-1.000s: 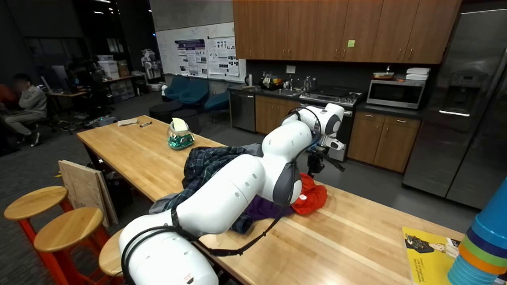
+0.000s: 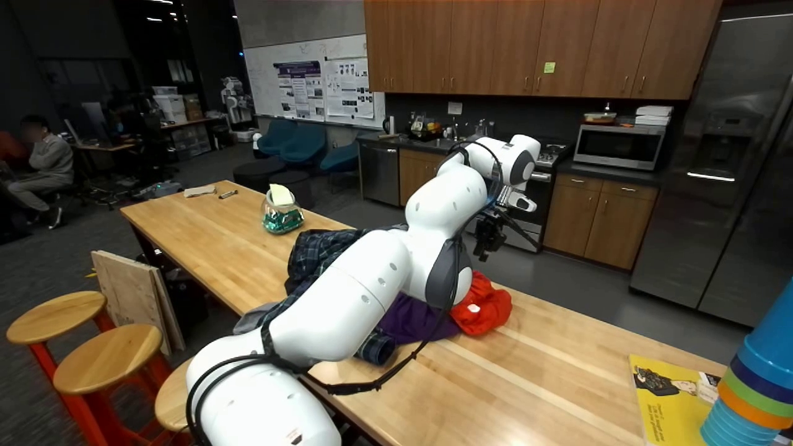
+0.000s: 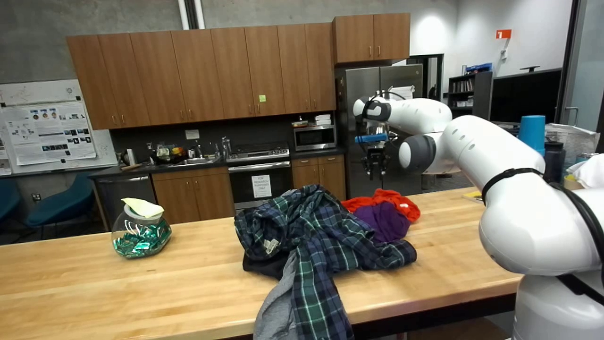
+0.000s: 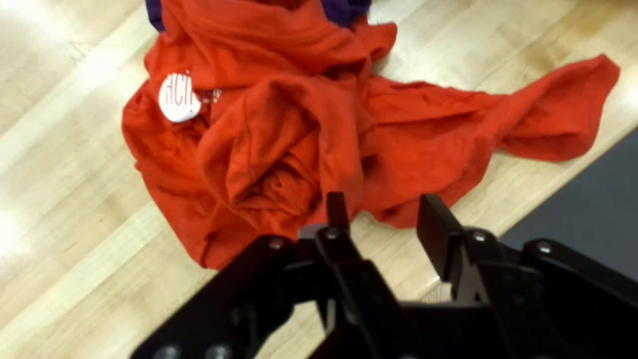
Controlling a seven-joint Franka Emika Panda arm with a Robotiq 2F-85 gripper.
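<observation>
A red garment (image 4: pixel 281 137) with a round white badge lies crumpled on the wooden table, one sleeve stretched toward the table edge in the wrist view. My gripper hangs above it with its fingers apart and nothing between them. In exterior view 2 the gripper (image 3: pixel 374 170) is in the air over the far side of the red cloth (image 3: pixel 390 198). A purple garment (image 3: pixel 386 221) lies against the red one. Beside them is a dark plaid shirt (image 3: pixel 322 232) in a heap, a grey sleeve (image 3: pixel 280 303) hanging over the front edge.
A glass bowl (image 3: pixel 141 232) of green-wrapped items stands at the left of the table. A yellow magazine (image 2: pixel 673 401) and stacked blue cups (image 2: pixel 754 371) are at the other end. Bare tabletop (image 2: pixel 550 364) lies between the red garment and the magazine.
My gripper has risen and shifted slightly left in exterior view 1, higher above the red garment. The clothes look much the same.
</observation>
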